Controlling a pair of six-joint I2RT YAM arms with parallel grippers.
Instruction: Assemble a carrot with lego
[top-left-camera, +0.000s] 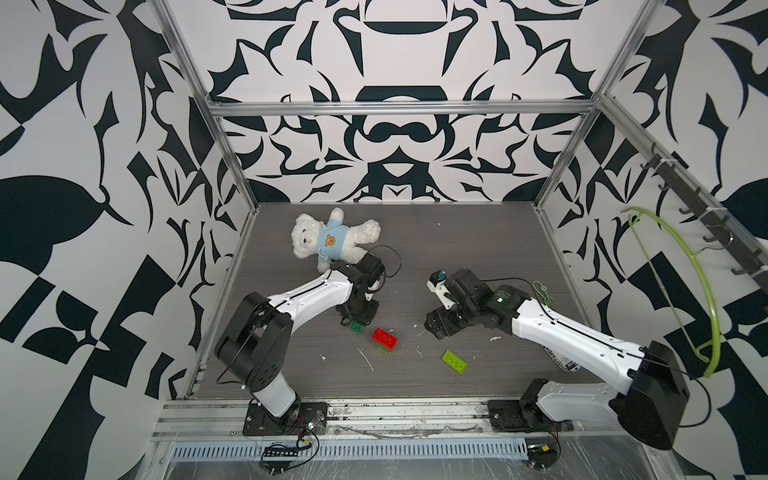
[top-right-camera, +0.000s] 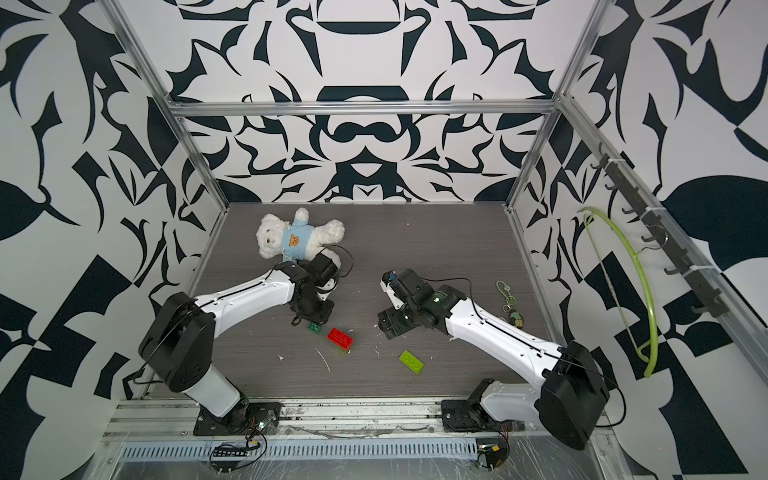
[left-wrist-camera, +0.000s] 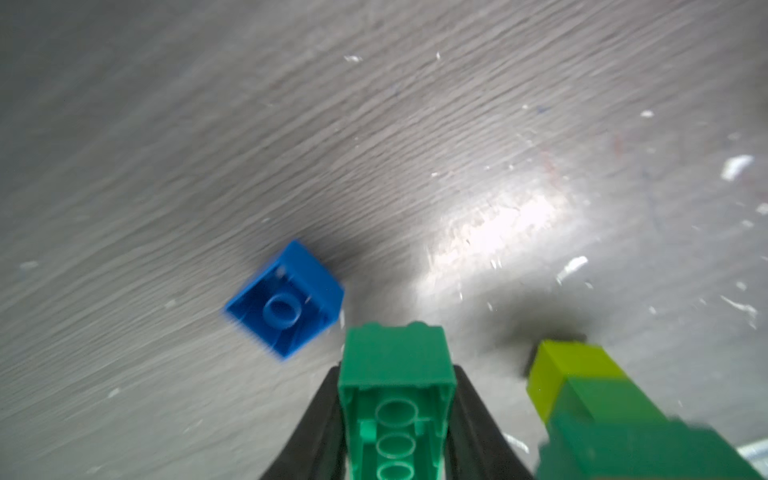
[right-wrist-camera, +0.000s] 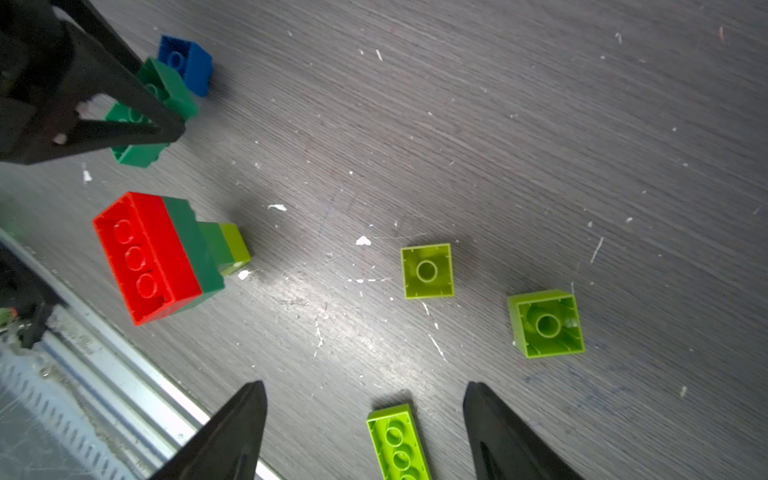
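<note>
In the left wrist view my left gripper is shut on a long green brick (left-wrist-camera: 396, 360), its hollow underside facing the camera. The right wrist view shows that brick raised off the table between the left fingers. Close to it on the table lies a small blue brick (left-wrist-camera: 288, 300), underside up. A stack with a red brick (right-wrist-camera: 148, 260) on top, green below and lime (right-wrist-camera: 236, 246) at the bottom stands near the front. My right gripper is open with nothing between its fingers.
Two small lime bricks, one central (right-wrist-camera: 427, 272) and one farther right (right-wrist-camera: 547, 324), lie underside up. A longer lime brick (top-left-camera: 454, 361) lies nearer the front. A white teddy bear (top-left-camera: 336, 236) rests at the back left. The back right of the table is clear.
</note>
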